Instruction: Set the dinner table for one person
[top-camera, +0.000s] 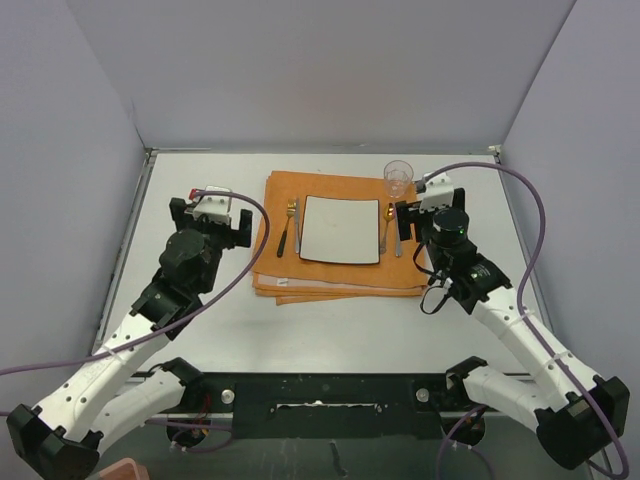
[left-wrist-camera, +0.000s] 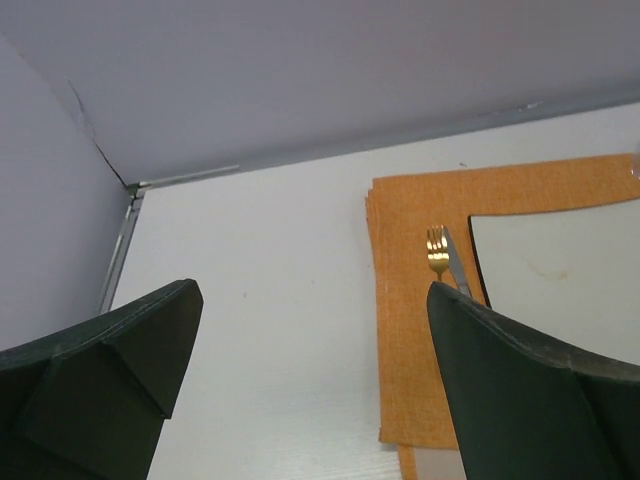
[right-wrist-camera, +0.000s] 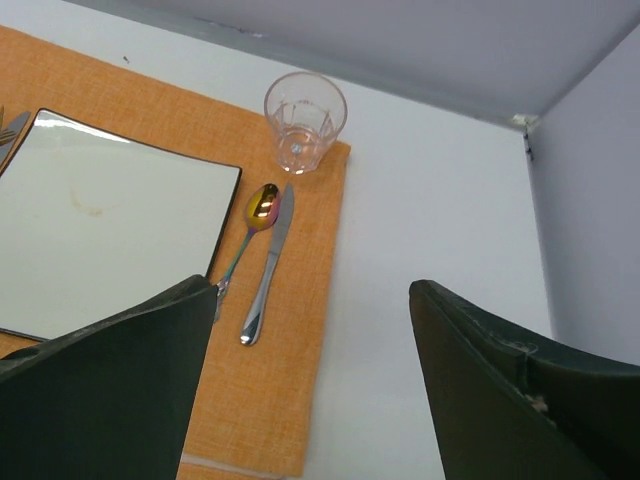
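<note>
An orange placemat (top-camera: 285, 187) bears a square white plate (top-camera: 340, 230) with a dark rim. Left of the plate lie a fork (top-camera: 288, 218) and a knife (top-camera: 297, 228); to its right are a spoon (top-camera: 387, 218) and a second knife (right-wrist-camera: 268, 272). A clear glass (right-wrist-camera: 305, 118) stands upright at the mat's far right corner. My left gripper (top-camera: 211, 222) is open above bare table left of the mat, empty. Over the mat's right edge, my right gripper (top-camera: 431, 212) has its fingers spread apart with nothing between them.
More orange cloth (top-camera: 310, 297) shows under the mat's near edge. White table (top-camera: 310, 340) is bare in front of the mat and at both sides. Grey walls (top-camera: 320, 75) stand at the back and sides.
</note>
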